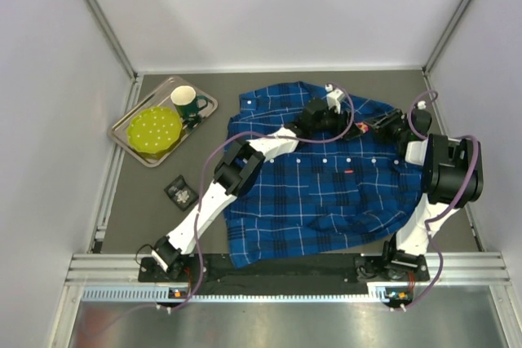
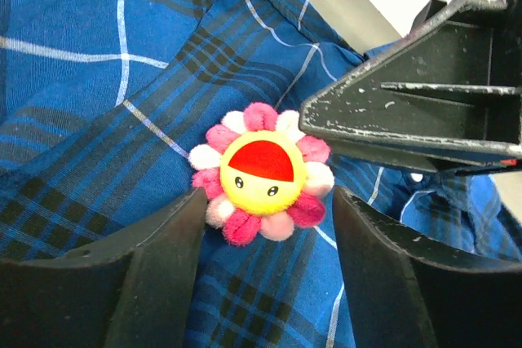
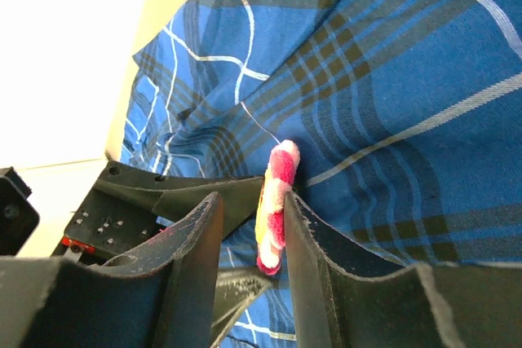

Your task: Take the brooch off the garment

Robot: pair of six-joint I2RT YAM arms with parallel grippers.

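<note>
A pink-and-white flower brooch with a yellow smiling face (image 2: 263, 174) is on the blue plaid garment (image 1: 302, 201), near its upper right, between my grippers. My left gripper (image 1: 347, 124) reaches in from the left, its dark fingers close beside the brooch, partly hiding it from the top. My right gripper (image 1: 377, 128) comes from the right. In the right wrist view the brooch (image 3: 276, 205) is seen edge-on between dark fingers of the two grippers; in the left wrist view its face is clear, above the near fingertips. Both grippers look part open; whether either touches the brooch I cannot tell.
A metal tray (image 1: 126, 132) holding a green dish (image 1: 153, 129) and a mug (image 1: 186, 99) lies at the left. A small dark box (image 1: 181, 192) lies below it. Walls bound the back and sides.
</note>
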